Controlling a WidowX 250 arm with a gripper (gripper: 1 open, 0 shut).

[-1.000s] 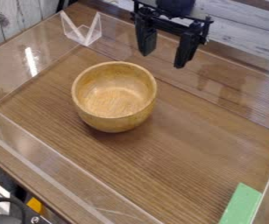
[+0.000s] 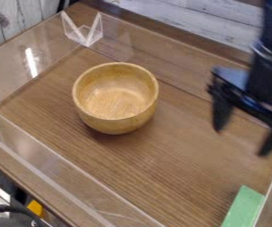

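Note:
My gripper is at the right of the view, blurred, its dark fingers hanging open over the wooden table, with nothing visible between them. A yellow wooden bowl sits left of centre, clearly apart from the gripper. A green rectangular object lies at the lower right corner, below the gripper.
The wooden table is bare in the middle and front. A clear V-shaped plastic piece stands at the back left. Clear panels and edges run along the left side.
My gripper has moved from the back centre, above and behind the bowl, to the right side and lower in the view. The bowl and green object have not moved.

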